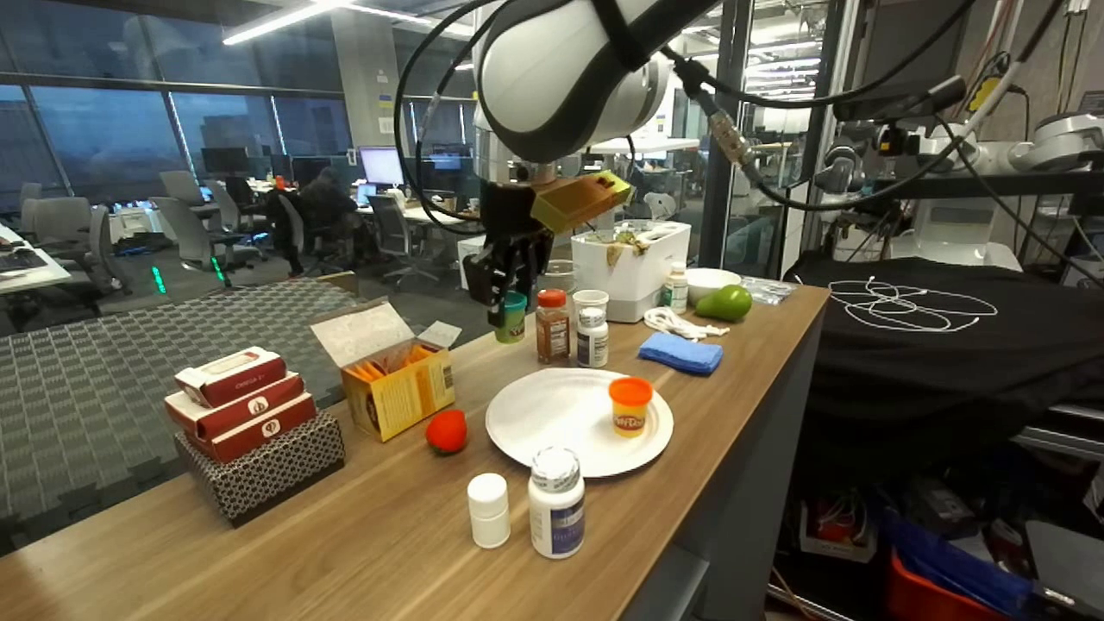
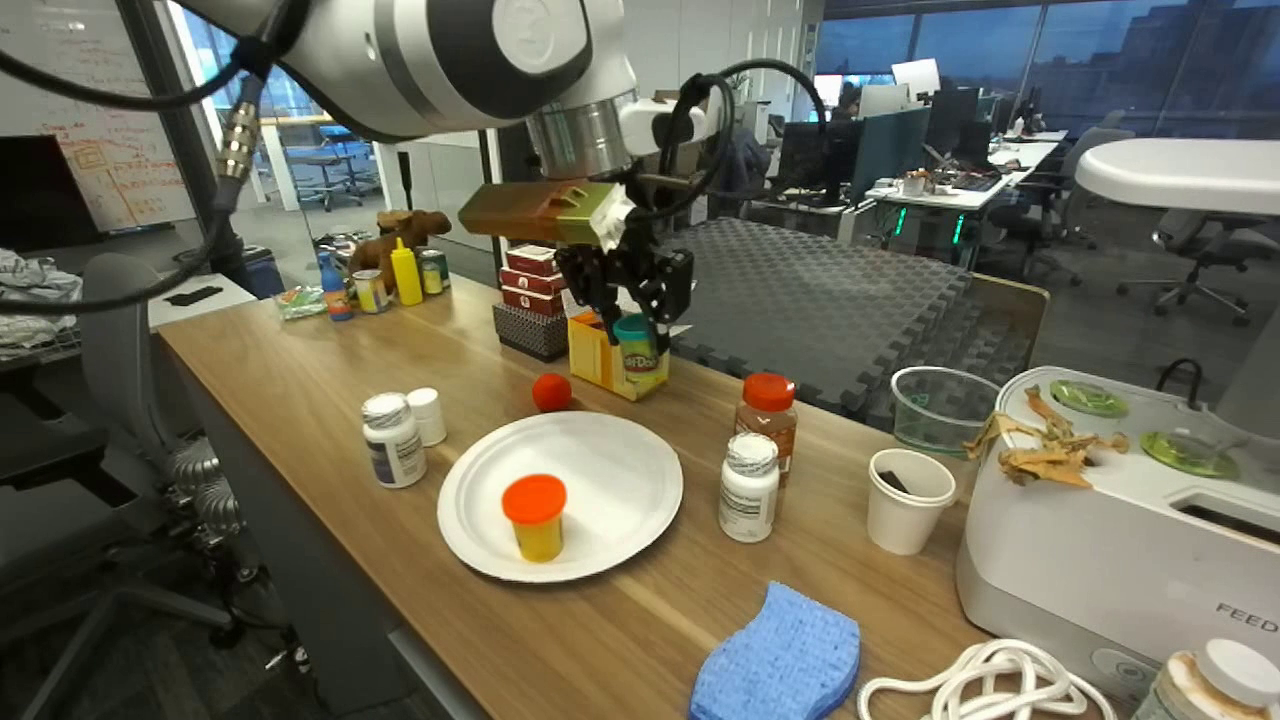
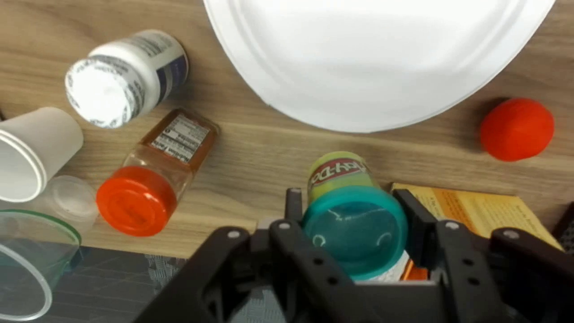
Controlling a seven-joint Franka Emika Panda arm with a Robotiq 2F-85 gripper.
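My gripper is shut on a Play-Doh tub with a teal lid [image 3: 355, 231], one finger on either side of it. In exterior view 2 the tub [image 2: 637, 344] hangs upright above the table, in front of the yellow box [image 2: 588, 350]. From exterior view 1 the same tub [image 1: 511, 316] shows beneath the gripper [image 1: 509, 281], clear of the wood. A white plate [image 1: 548, 414] lies on the table, and a second Play-Doh tub with an orange lid [image 1: 629, 407] stands on it.
Beside the plate are a red ball-like object [image 1: 447, 431], a red-capped spice jar [image 2: 768, 414] and a white pill bottle [image 2: 750, 486]. Two more white bottles stand at the near end, with the larger bottle [image 1: 556, 504] nearer the edge. A blue sponge [image 1: 680, 353] lies flat.
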